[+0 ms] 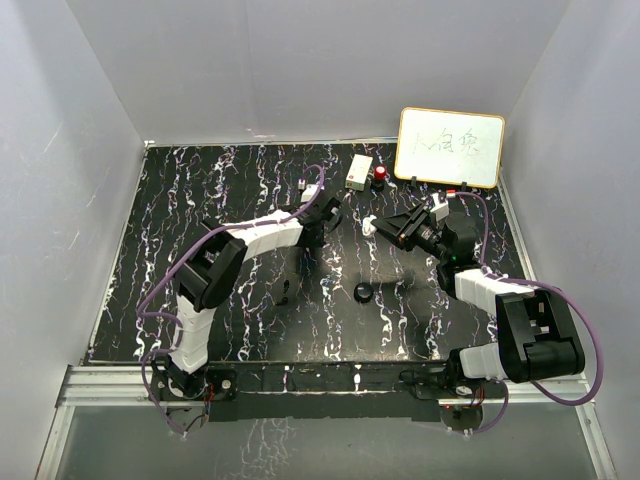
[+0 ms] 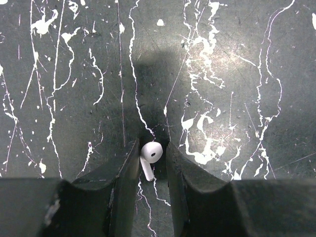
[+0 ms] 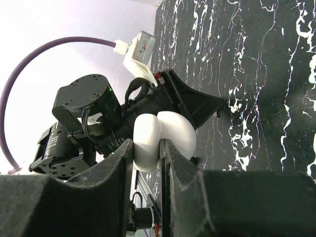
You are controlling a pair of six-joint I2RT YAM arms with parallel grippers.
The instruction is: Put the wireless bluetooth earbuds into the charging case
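A white earbud [image 2: 152, 153] lies on the dark marbled table in the left wrist view, between the fingertips of my left gripper, which is part open and pointed down at it. In the top view my left gripper [image 1: 318, 240] is low over the middle of the table. My right gripper is shut on the white charging case [image 3: 146, 133], whose rounded lid stands open behind it; in the top view the case [image 1: 369, 227] is held right of centre.
A beige box [image 1: 359, 172], a red-capped bottle [image 1: 380, 177] and a whiteboard [image 1: 448, 146] stand along the back. A black round object [image 1: 363, 292] lies front of centre. The left back of the table is mostly clear.
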